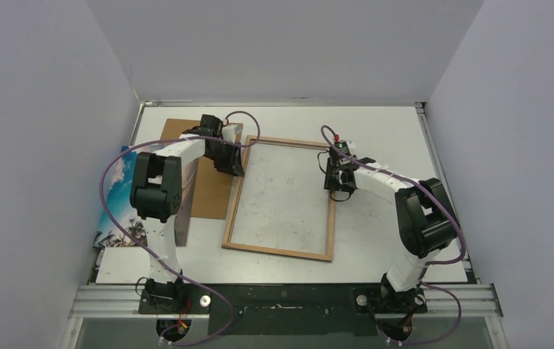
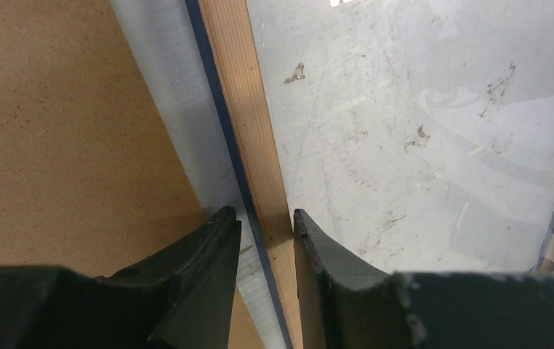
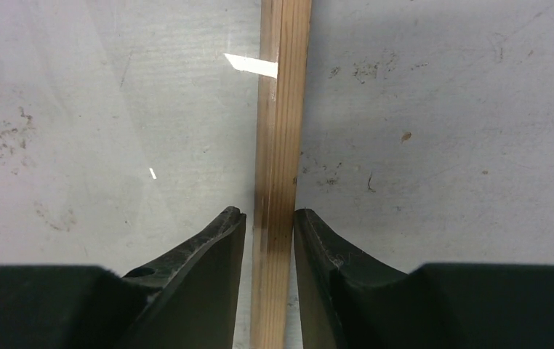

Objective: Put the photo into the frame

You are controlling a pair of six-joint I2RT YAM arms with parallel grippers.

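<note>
An empty wooden picture frame point(image 1: 278, 251) lies on the white table, the bare tabletop showing through it. My left gripper is open at the frame's left bar point(image 2: 249, 94), one finger on each side of the wood. At the right bar point(image 3: 283, 123), my right gripper is parted around the wood, its right finger point(image 3: 310, 240) close to or touching the bar's outer side. On the far left lies a photo of blue sky and palms point(image 1: 118, 200), partly hidden by my left arm.
A brown backing board point(image 1: 209, 196) lies left of the frame, under my left arm. The table point(image 1: 398, 138) is clear to the right of the frame. Purple cables loop over both arms.
</note>
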